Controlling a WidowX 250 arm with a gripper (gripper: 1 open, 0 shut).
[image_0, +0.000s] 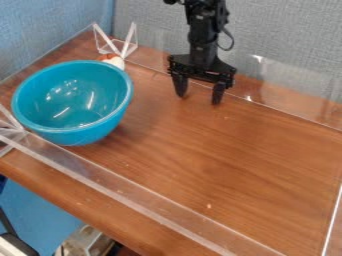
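My black gripper (199, 82) hangs at the back of the wooden table, right of centre-top, its two fingers open with nothing between them. A teal bowl (71, 104) sits on the left of the table, well apart from the gripper. Behind the bowl is a small white object with some orange (114, 62), partly hidden by the bowl's rim.
Clear low barriers line the table (214, 175) at the back and front, with white lattice supports (115, 41) at the left corners. The middle and right of the tabletop are bare. Padded walls stand behind and to the left.
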